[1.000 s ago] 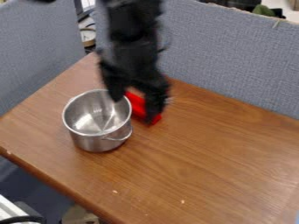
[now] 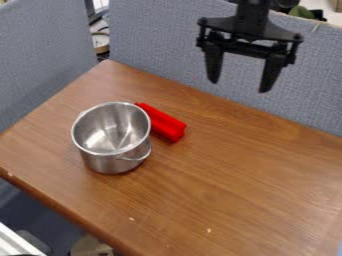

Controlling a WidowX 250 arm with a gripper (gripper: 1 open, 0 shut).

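Note:
A black gripper (image 2: pixel 243 70) hangs open at the top right, in front of the back panel, with nothing between its fingers. A steel pot (image 2: pixel 111 139) with a wire handle stands on the left part of the wooden table. A red cylinder (image 2: pixel 162 121) lies on the table just right of the pot, behind it.
Grey padded panels (image 2: pixel 43 86) border the table (image 2: pixel 241 190) on the left and at the back. The middle and right of the table are clear.
The gripper has moved back, up and to the right, from over the pot and red cylinder to near the back panel. The pot and cylinder look unmoved.

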